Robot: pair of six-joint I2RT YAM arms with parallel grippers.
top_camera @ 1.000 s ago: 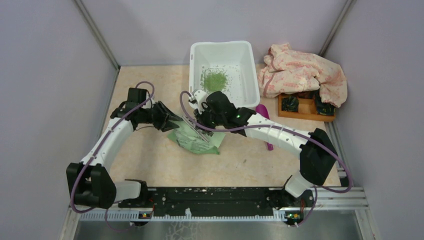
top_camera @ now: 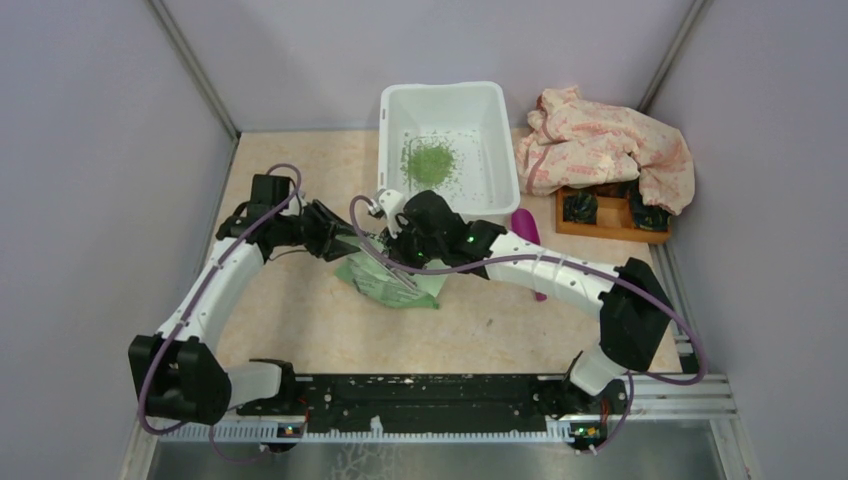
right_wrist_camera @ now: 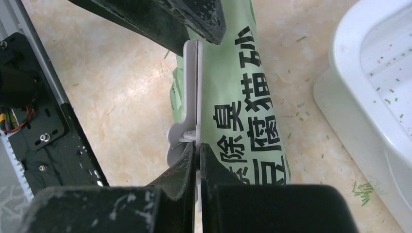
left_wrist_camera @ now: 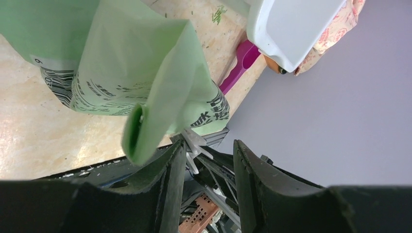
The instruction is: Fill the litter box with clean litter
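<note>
A green litter bag [top_camera: 385, 290] with printed black lettering lies at the table's centre. In the left wrist view its folded top rises in front of my left gripper, which is open above it. My right gripper is shut on a long grey clip [right_wrist_camera: 191, 82], held along the bag, with the left gripper's fingers just beyond the clip's upper end. The white litter box [top_camera: 499, 150] stands behind, with a patch of green pellets on its floor.
A magenta scoop [top_camera: 525, 225] lies right of the bag. A wooden tray [top_camera: 610, 228] with dark packets and a patterned cloth [top_camera: 600, 140] sit at the back right. Loose pellets are scattered on the table. The front and left of the table are fairly clear.
My right gripper has moved slightly left and down in the top view, the grey clip shifting with it. The left arm has moved very slightly.
</note>
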